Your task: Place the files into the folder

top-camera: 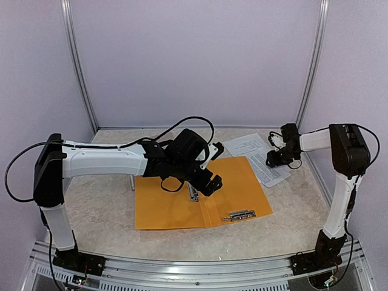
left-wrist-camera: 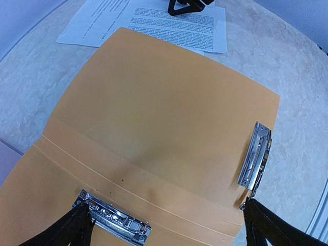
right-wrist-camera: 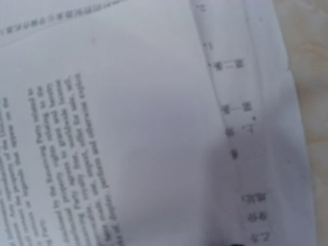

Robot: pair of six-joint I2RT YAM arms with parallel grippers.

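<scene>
The orange folder [top-camera: 236, 188] lies open on the table, with metal clips [left-wrist-camera: 254, 159] on it. White printed papers [top-camera: 248, 147] lie behind its right half, partly under the right arm. My left gripper [top-camera: 215, 167] hangs over the middle of the folder, open with nothing between its fingers; its fingers show at the lower corners of the left wrist view. My right gripper [top-camera: 273, 151] is low over the papers at the back right. The right wrist view shows overlapping printed sheets [right-wrist-camera: 128, 128] close up, blurred, with the gripper's fingers out of sight; whether it is open or shut is unclear.
Bare table [top-camera: 97, 206] shows at the left and along the front. The walls of the booth stand close behind and to the right of the papers. The left arm spans across the left half of the folder.
</scene>
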